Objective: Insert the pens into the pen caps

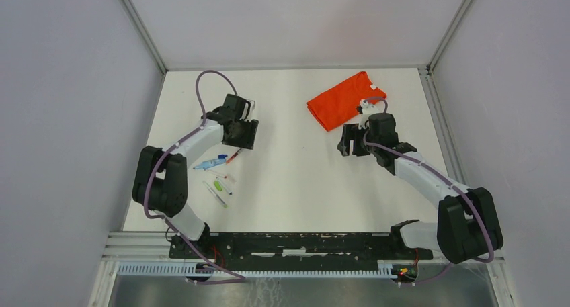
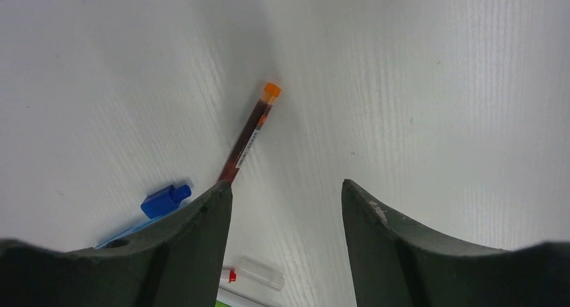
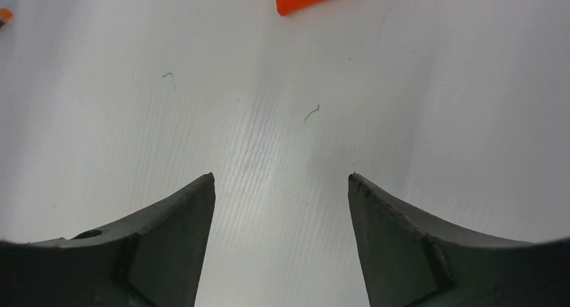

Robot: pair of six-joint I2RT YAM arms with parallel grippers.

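Several pens lie on the left of the white table. Nearest my left gripper (image 1: 249,148) is a dark red pen (image 2: 245,140) with an orange end, lying flat just ahead of its fingers. That gripper is open above the table, nothing between its fingers. A blue marker (image 1: 210,163) with a blue cap (image 2: 165,201) lies beside it; my left finger hides part of it. A clear cap (image 2: 261,273) sits by the red tip of a thin pen (image 2: 227,275). My right gripper (image 1: 345,154) stands open over bare table, holding nothing.
Closer to the front lie a green piece (image 1: 218,185) and a slim pen (image 1: 215,194). A folded orange cloth (image 1: 341,100) rests at the back right. The table's middle is free.
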